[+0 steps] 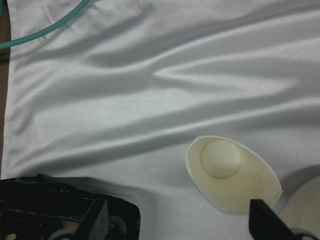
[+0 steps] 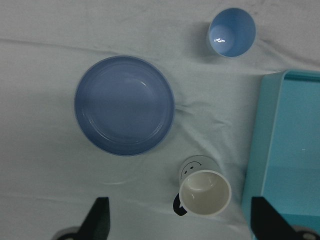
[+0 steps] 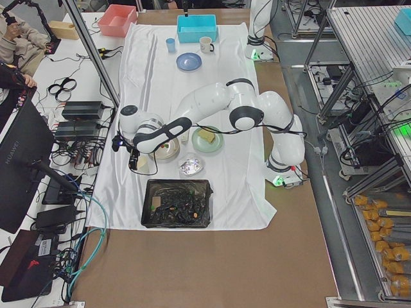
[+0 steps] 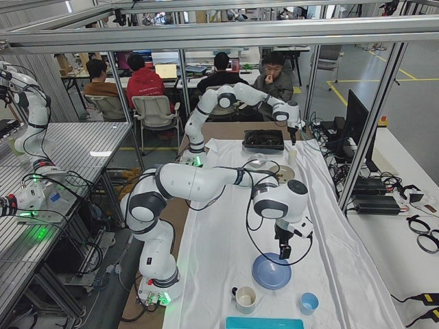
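My left gripper is open, hanging over a cream paper cup (image 1: 220, 157) on the white cloth, with a black lined bin (image 1: 60, 200) at lower left and a pale plate (image 1: 305, 215) at right. My right gripper is open over the far end, above a white smiley mug (image 2: 205, 192), near a blue plate (image 2: 125, 105), a blue cup (image 2: 231, 32) and a turquoise bin (image 2: 285, 130).
A green plate (image 3: 207, 145) with a yellow item and a foil bowl (image 3: 190, 165) sit near the left arm. The cloth (image 3: 237, 192) has clear patches along its edges and middle.
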